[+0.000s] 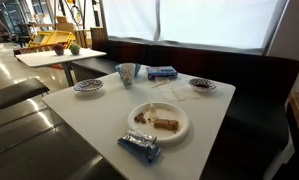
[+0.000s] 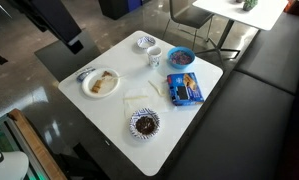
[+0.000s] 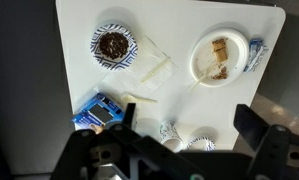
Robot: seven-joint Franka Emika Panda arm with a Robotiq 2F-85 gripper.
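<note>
My gripper is high above the white table, its two dark fingers wide apart at the bottom of the wrist view, with nothing between them. Below lies a white plate (image 3: 202, 70) with a brown bar (image 1: 166, 124) and broken pieces on it. Beside the plate rests a shiny silver-blue wrapper (image 1: 141, 147). A patterned bowl (image 3: 96, 43) holds dark brown bits. Near a blue package (image 2: 184, 89) stand a patterned mug (image 2: 154, 57) and a blue bowl (image 2: 181, 67) with reddish contents. Another patterned bowl (image 1: 88, 87) is at a table corner.
A pale napkin (image 3: 152, 65) and a light utensil (image 3: 139, 99) lie mid-table. Dark bench seating (image 2: 232, 110) runs along one side of the table. A chair (image 1: 19, 95) stands on the other. Bare tabletop (image 3: 169, 22) shows between the plate and the bowl of brown bits.
</note>
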